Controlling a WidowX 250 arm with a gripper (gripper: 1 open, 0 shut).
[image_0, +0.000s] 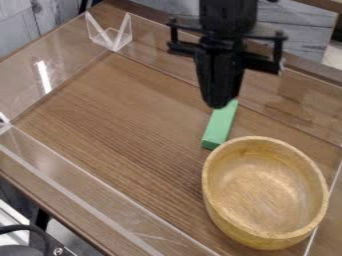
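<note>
My dark gripper (217, 92) hangs in the upper middle of the camera view, pointing down, above and just behind a green bar (221, 124) lying on the wooden surface. Nothing shows held; its fingertips are too dark to tell apart. A round yellow bowl (263, 195) sits at the lower right, in front of the bar.
A small clear rack or holder (110, 30) stands at the back left. The wooden surface (107, 130) is open across the left and middle. Clear edging runs along the left and near sides, with a dark cable at the lower left.
</note>
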